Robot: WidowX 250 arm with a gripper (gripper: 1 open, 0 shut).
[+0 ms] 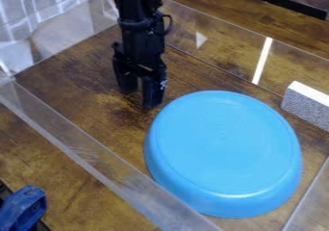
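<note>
My black gripper (139, 89) hangs from the top of the view, low over the wooden floor of the clear-walled bin, left of centre. Its fingers are dark and stand a little apart, with nothing visible between them. A large blue plastic basin (224, 150) lies upside down to the right and front of the gripper, apart from it.
A grey speckled block (305, 105) sits at the right edge. Clear walls (90, 177) border the wooden floor (64, 76). The floor left of the gripper is bare. A blue object (19, 208) lies outside at the bottom left, and a white curtain is at the upper left.
</note>
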